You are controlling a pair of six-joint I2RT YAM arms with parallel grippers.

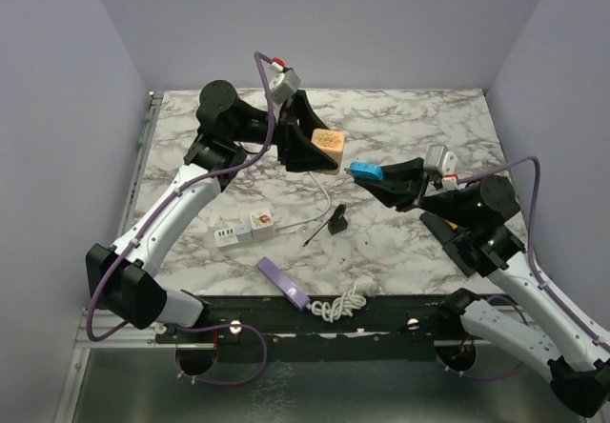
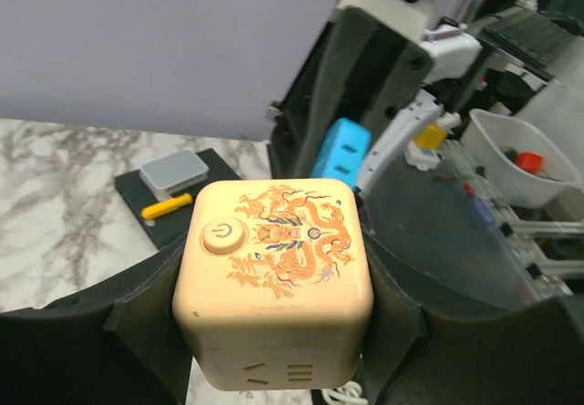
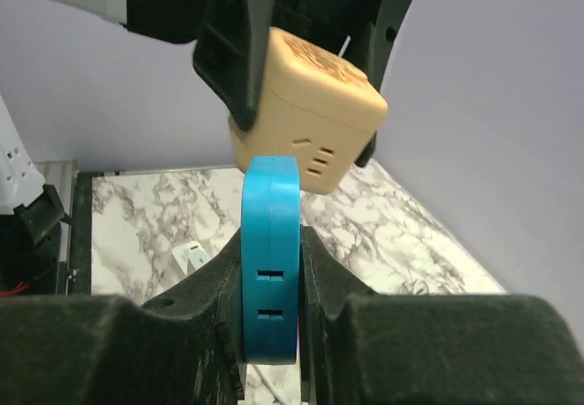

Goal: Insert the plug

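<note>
My left gripper (image 1: pixel 322 149) is shut on a beige cube socket (image 2: pixel 274 277) with a dragon print and a round power button. Slots in the side of the socket (image 3: pixel 315 154) face the right arm. A small blue plug (image 3: pixel 270 268) is held upright in my right gripper (image 1: pixel 374 177), which is shut on it. From above, the plug (image 1: pixel 365 171) points at the socket's right side, with only a narrow gap showing. In the right wrist view the slots appear above the plug. Its prongs are mostly hidden, and whether they touch the socket I cannot tell.
On the marble table (image 1: pixel 400 261) lie white power blocks (image 1: pixel 246 230), a black stand (image 1: pixel 338 219), a purple bar (image 1: pixel 283 283) and a coiled white cable (image 1: pixel 338 302). A dark pad (image 1: pixel 453 247) lies under the right arm. The back of the table is clear.
</note>
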